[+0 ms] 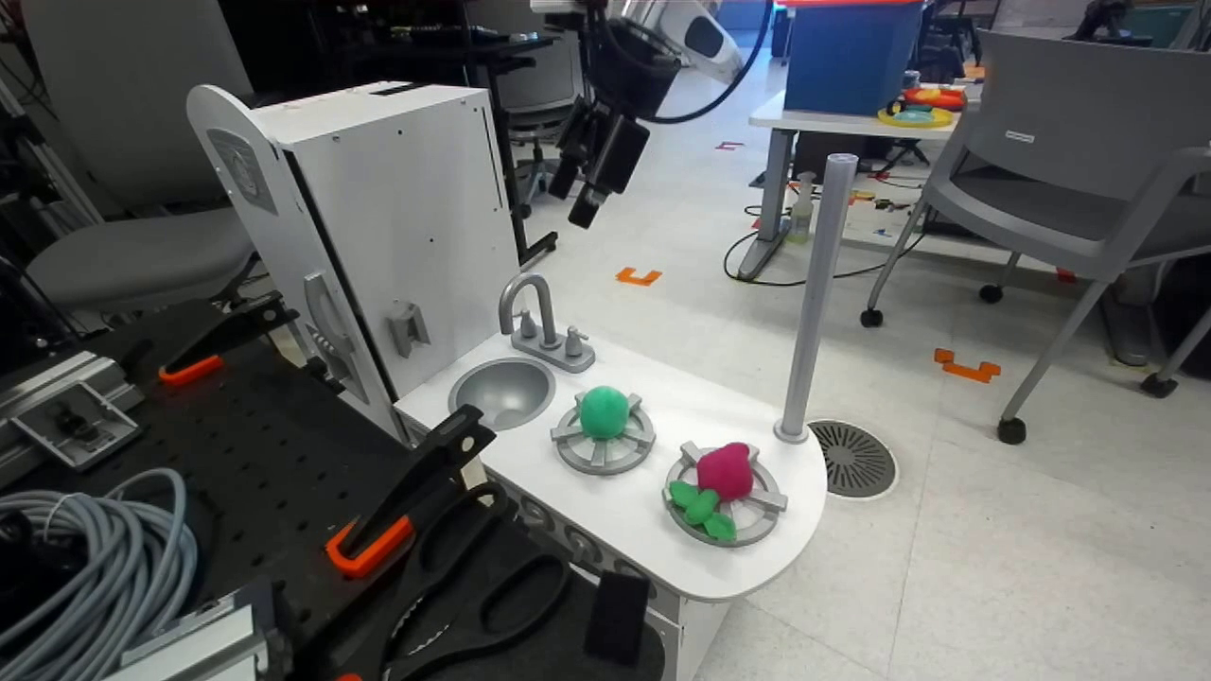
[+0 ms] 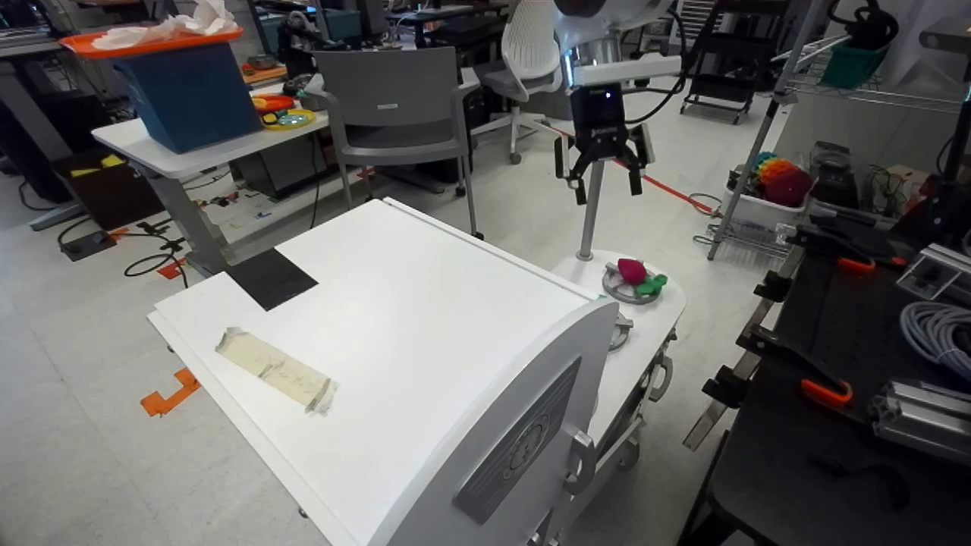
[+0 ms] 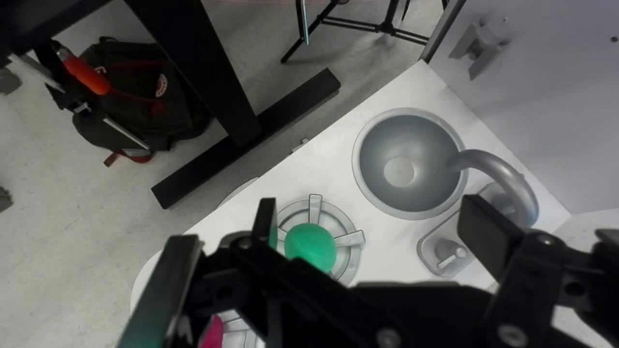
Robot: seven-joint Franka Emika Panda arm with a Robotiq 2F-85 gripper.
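Note:
My gripper [image 2: 608, 192] hangs in the air above the toy kitchen counter, its fingers spread wide and nothing between them. In the wrist view one black finger [image 3: 487, 237] shows near the faucet, and the other lies left of the green ball [image 3: 310, 246]. That ball [image 1: 604, 412] rests on the burner closer to the sink. On the outer burner sits a dark pink plush with green leaves [image 1: 724, 472]; in the wrist view my gripper hides most of it. The grey sink bowl [image 1: 502, 393] is empty, with the faucet [image 1: 530, 297] behind it.
A tall white cabinet [image 1: 397, 216] walls off the counter's sink end. An upright grey post [image 1: 819, 295] rises at the opposite end. A black workbench with clamps [image 1: 375, 539] and coiled cable [image 1: 108, 567] stands close by the counter's front.

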